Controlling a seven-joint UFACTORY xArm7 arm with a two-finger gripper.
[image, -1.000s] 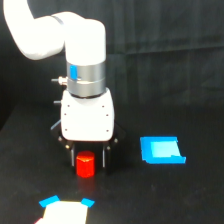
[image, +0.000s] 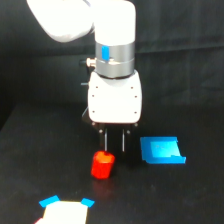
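Observation:
A small red object (image: 102, 165), with a dark mark at its upper edge, stands out against the black surface left of centre, slightly tilted. My white gripper (image: 115, 143) hangs above it and a little to its right. Its two dark fingers point down with a dark gap showing between them. The red object lies below the left finger, not centred in that gap; whether the two touch is hard to tell.
A light blue square edged with blue tape (image: 162, 150) lies to the right. At the bottom left is a pale sheet (image: 65, 213) with blue tape at its corners. Dark surface between them is clear.
The arm has shifted right and slightly up. Its fingers now stand closer together and no longer straddle the red object, which has moved right and tilted.

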